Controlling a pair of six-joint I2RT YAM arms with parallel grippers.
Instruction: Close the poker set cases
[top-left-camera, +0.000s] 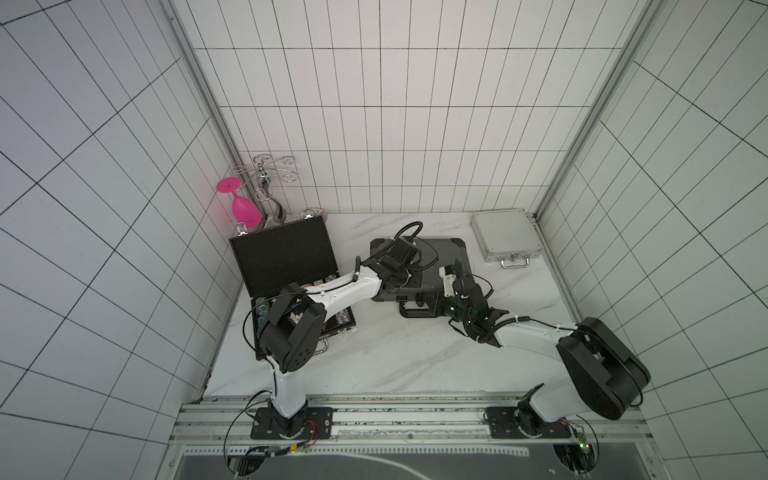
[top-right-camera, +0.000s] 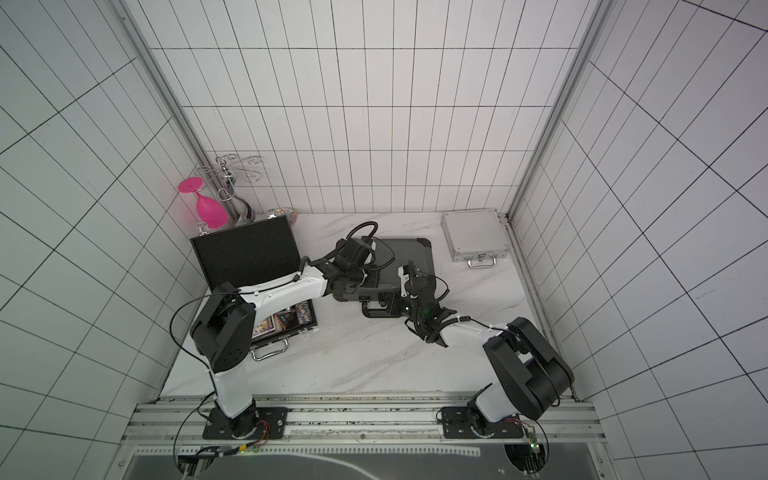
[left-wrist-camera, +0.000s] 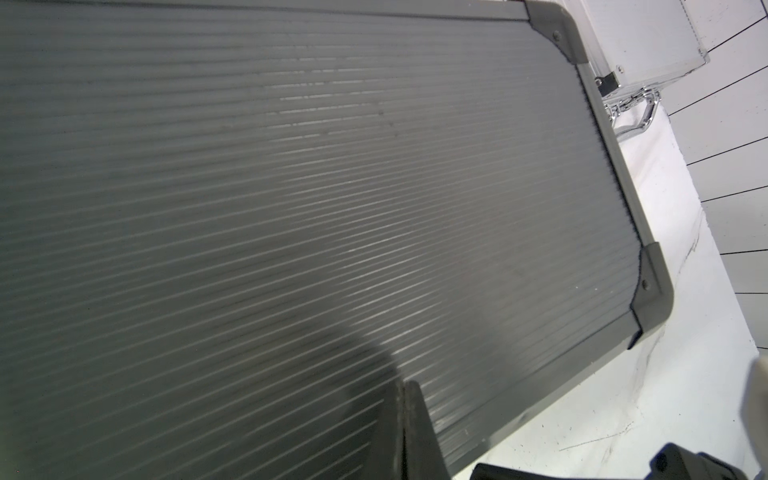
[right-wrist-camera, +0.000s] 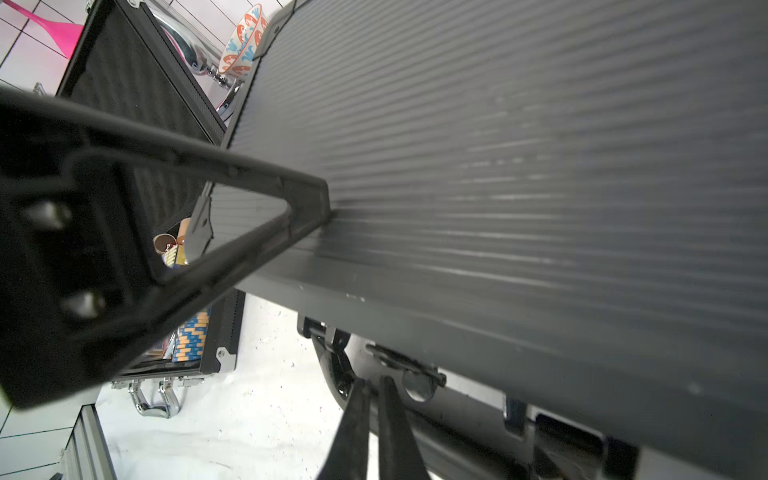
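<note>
The dark grey ribbed case (right-wrist-camera: 512, 160) lies flat with its lid down, in the middle of the table. My left gripper is shut, with nothing between its fingers, over the lid near its front edge. In the right wrist view, a black finger (right-wrist-camera: 308, 200) of it appears at or just above the lid. At the case's front, my right gripper is slightly open with nothing held. The front latch (right-wrist-camera: 408, 372) hangs just beyond its fingertips, outside them. Below the latch runs the black handle (right-wrist-camera: 448, 436). An open black case (top-right-camera: 248, 254) stands at the left, chips and cards inside.
A closed silver case (top-left-camera: 508, 233) stands at the back right, handle forward. Behind the open case are a pink glass (top-left-camera: 246, 212) and a metal rack (top-left-camera: 264, 172). The table's front middle is bare.
</note>
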